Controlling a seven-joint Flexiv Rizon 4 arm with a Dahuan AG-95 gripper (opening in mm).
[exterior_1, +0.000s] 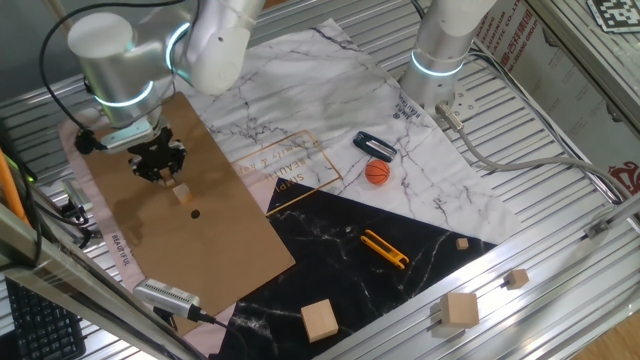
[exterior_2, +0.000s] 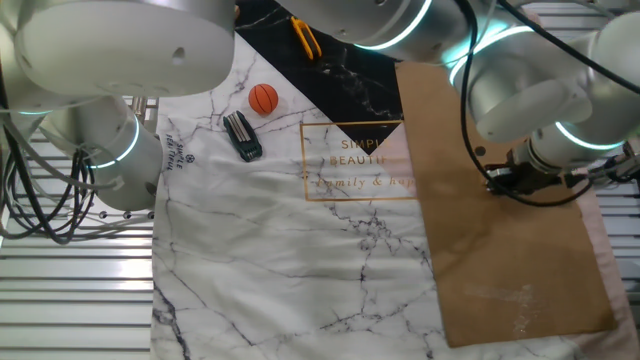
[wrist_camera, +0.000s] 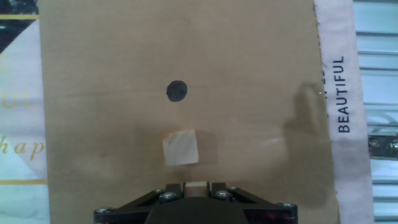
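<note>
A small light wooden block (exterior_1: 182, 193) sits on the brown cardboard sheet (exterior_1: 235, 250). In the wrist view this block (wrist_camera: 181, 148) lies just ahead of the fingers, between them and a black round spot (wrist_camera: 177, 91) on the cardboard. My gripper (exterior_1: 167, 176) is low over the sheet, beside that block. Its fingers are closed around another small wooden piece (wrist_camera: 196, 184), of which only the upper edge shows in the wrist view. Whether the held piece touches the cardboard or the other block, I cannot tell. Exterior view 2 hides the fingertips and both pieces.
On the cloth lie an orange ball (exterior_1: 377, 172), a dark stapler-like object (exterior_1: 374, 146) and a yellow cutter (exterior_1: 385, 249). Wooden blocks of several sizes, including a large one (exterior_1: 320, 320), stand towards the front. My own arm's base (exterior_1: 437, 75) rises at the back right.
</note>
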